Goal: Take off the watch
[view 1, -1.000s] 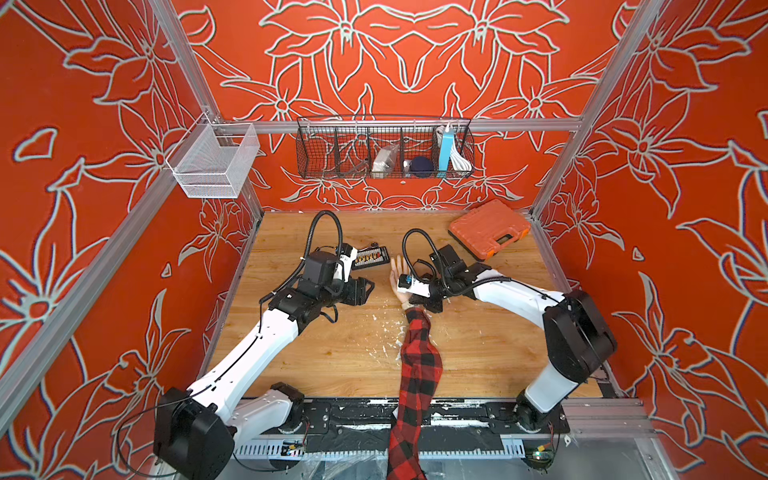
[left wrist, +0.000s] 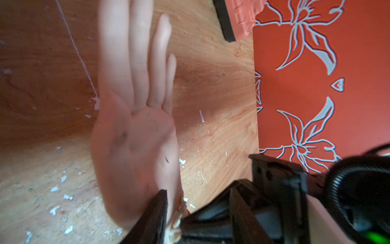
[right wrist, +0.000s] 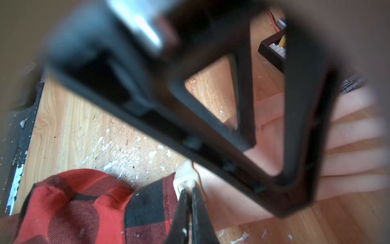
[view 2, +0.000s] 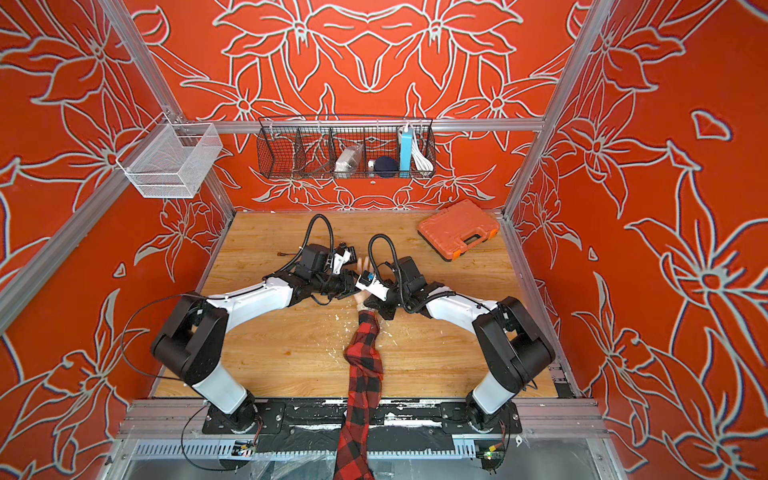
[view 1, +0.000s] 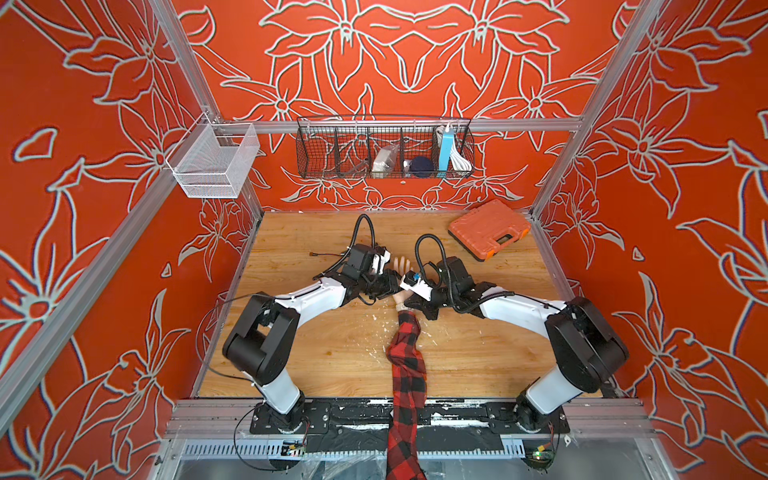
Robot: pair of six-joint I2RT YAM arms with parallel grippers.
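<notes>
A hand (left wrist: 134, 150) lies palm up on the table, its sleeve in red and black check (right wrist: 93, 203). At the wrist, beside the cuff, sits a whitish band (right wrist: 186, 174), apparently the watch strap; no dial shows. My right gripper is shut with its tips against this band; whether the strap is pinched between them cannot be told. My left gripper is part open above the wrist, fingers apart, the band low between them in the left wrist view. Its dark hollow finger (right wrist: 166, 122) crosses the right wrist view, covering part of the palm.
An orange case (view 1: 489, 229) lies at the back right. A black tray of small parts (right wrist: 274, 50) is to the left of the hand. A wire basket (view 1: 384, 152) hangs on the back wall. Both grippers are very close together; the table's sides are clear.
My left arm has swung right and in from the left to the wrist. The right gripper has shifted only slightly. The sleeve has moved a little left.
</notes>
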